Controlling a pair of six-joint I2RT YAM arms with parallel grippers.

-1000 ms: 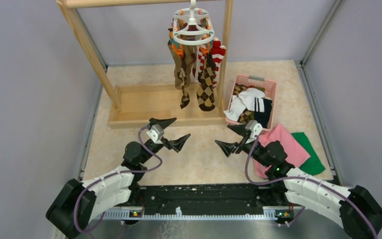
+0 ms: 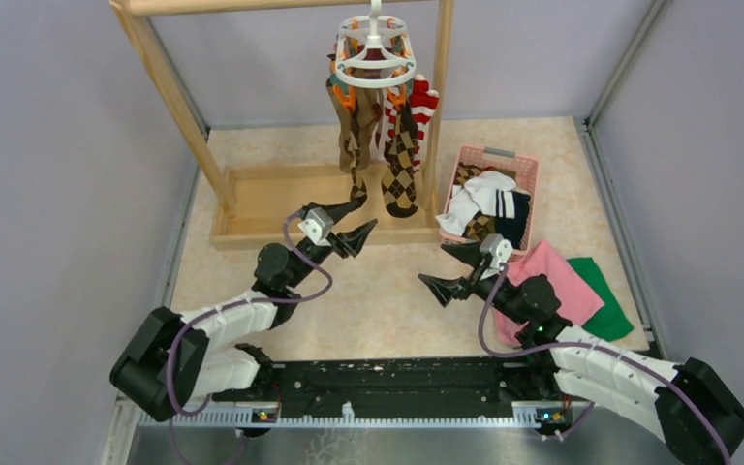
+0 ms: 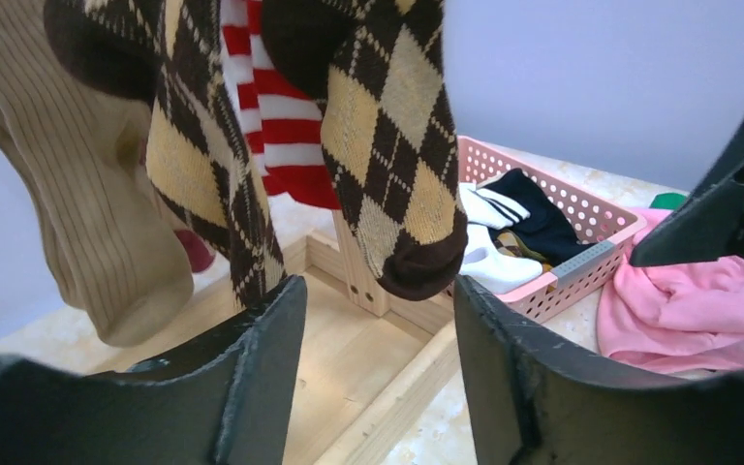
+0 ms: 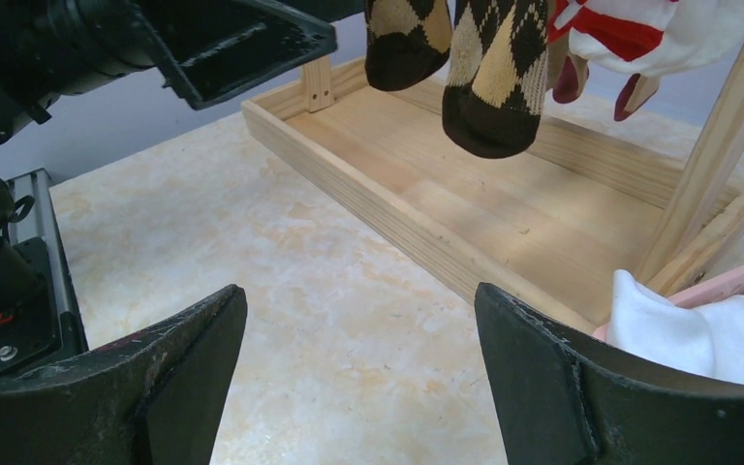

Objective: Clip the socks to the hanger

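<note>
The white round hanger carries several socks on orange clips, among them brown argyle socks, a tan sock and a red-and-white striped one. My left gripper stands open just in front of the argyle toes. In the left wrist view, one argyle toe appears beyond the gap between its fingers and the narrow argyle sock passes behind a fingertip; touching or not, I cannot tell. Over the bare table, my right gripper is open and empty.
A pink basket of white, navy and argyle socks stands right of the wooden frame. Beneath the hanger lies the frame's shallow wooden base. Pink cloth and green cloth lie at the right. The table between the arms is clear.
My left gripper has moved up and right in the top view, toward the hanging socks, and its fingers have drawn closer together. The hanger and socks have swayed slightly. My right arm is nearly still.
</note>
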